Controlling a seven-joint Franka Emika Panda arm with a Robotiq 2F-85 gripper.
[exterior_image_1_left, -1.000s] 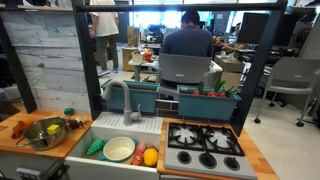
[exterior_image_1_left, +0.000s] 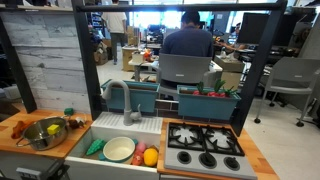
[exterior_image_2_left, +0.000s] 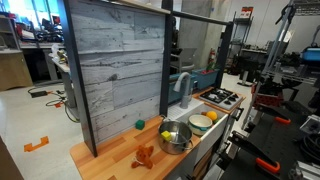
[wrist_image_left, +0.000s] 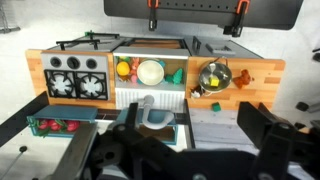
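My gripper shows only in the wrist view, high over the counter, its dark fingers spread wide apart with nothing between them. A metal pot (exterior_image_1_left: 46, 133) stands on the wooden counter, left in exterior view 1, with a yellow item (wrist_image_left: 214, 82) inside. The sink holds a cream bowl (exterior_image_1_left: 119, 149), a red round item (exterior_image_1_left: 150, 157) and green pieces (exterior_image_1_left: 96, 146). Near the pot lie an orange item (exterior_image_2_left: 144, 155) and a small green item (exterior_image_2_left: 140, 124). My gripper touches none of these.
A stove top (exterior_image_1_left: 206, 150) sits right of the sink in exterior view 1. The faucet (exterior_image_1_left: 122, 98) rises behind the sink. Teal planters (exterior_image_1_left: 207, 105) hang along the back. Black posts (exterior_image_1_left: 87, 65) and a whitewashed plank wall (exterior_image_2_left: 125, 85) bound the counter.
The counter and its objects look unchanged. Only a standing person in the background has shifted slightly to the right.
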